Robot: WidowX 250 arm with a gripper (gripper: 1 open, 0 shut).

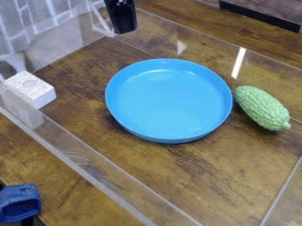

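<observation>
A round blue plate [168, 99] lies on the wooden table [177, 177], with a bumpy green bitter melon [262, 108] just to its right, apart from it. A white block [31, 89] sits at the left. A dark gripper part [122, 16] reaches in at the top edge, above and behind the plate; most of it is out of frame, and whether it is open or shut is unclear. A small blue object [18, 201] shows at the lower left corner.
Clear plastic panels or strips border the work area at left, back and right. A grey-white cloth or curtain [35, 31] stands at the back left. The table in front of the plate is clear.
</observation>
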